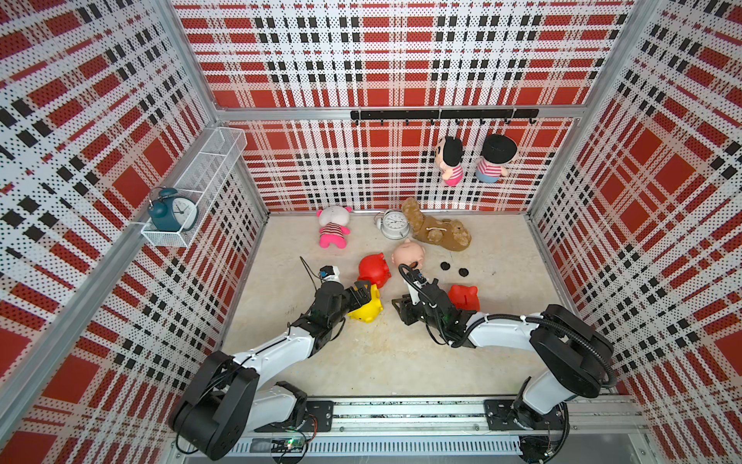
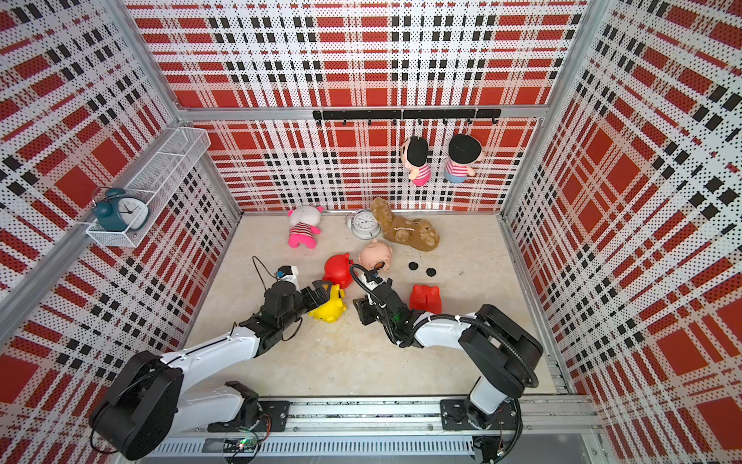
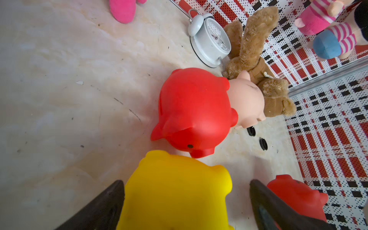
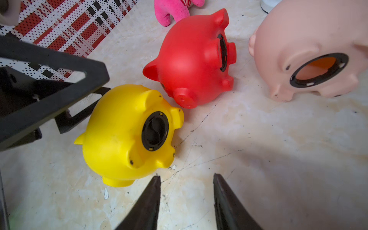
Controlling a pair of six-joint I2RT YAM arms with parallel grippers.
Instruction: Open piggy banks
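The yellow piggy bank [image 4: 111,134] lies tipped, its black-rimmed belly opening showing a dark lid or interior in the right wrist view. My open left gripper is over it, fingers either side. A red bank [image 3: 191,107] lies just behind, a pink bank [image 4: 306,30] with an uncovered opening beside that, and another red bank [image 1: 463,297] at right. My right gripper is low to the right of the yellow bank, fingertips apart over bare tabletop; no held object shows between them.
Two black caps [image 1: 445,266] [image 1: 463,272] lie right of the pink bank. A pink plush [image 1: 333,236], white clock [image 1: 393,224] and brown plush [image 1: 440,232] line the back. The front and left of the table [image 1: 371,363] are mostly clear.
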